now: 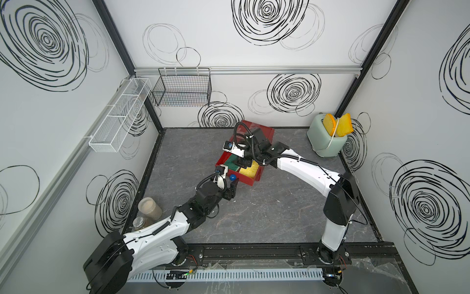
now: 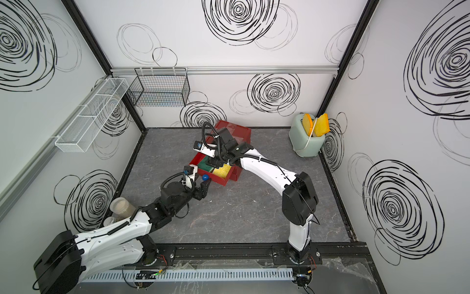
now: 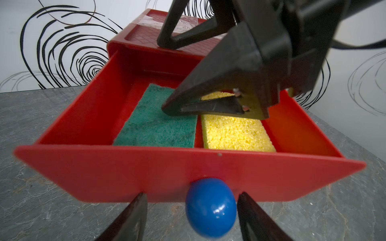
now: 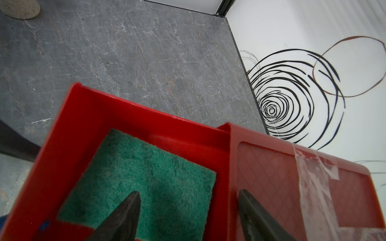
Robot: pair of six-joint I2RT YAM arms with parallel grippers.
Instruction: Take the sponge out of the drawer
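The red drawer [image 3: 120,172] stands pulled out of its box, its blue round knob [image 3: 211,206] facing front. Inside lie a green sponge [image 4: 160,176] on the left and a yellow sponge [image 3: 237,134] on the right. My left gripper [image 1: 230,185] is open, with one finger [image 3: 134,212] to each side of the knob; a gap shows on the left. Open and empty, my right gripper hangs over the drawer, partly hiding the yellow sponge in the left wrist view. In the right wrist view its fingers [image 4: 128,212] frame the green sponge and the box edge.
The box's red lid [image 4: 273,172] has clear tape on it. At the back right stands a pale green bucket [image 1: 325,139] with yellow sponges. Jars [image 1: 149,208] stand by the left wall, and wire baskets [image 1: 183,88] hang above. The table's front right is clear.
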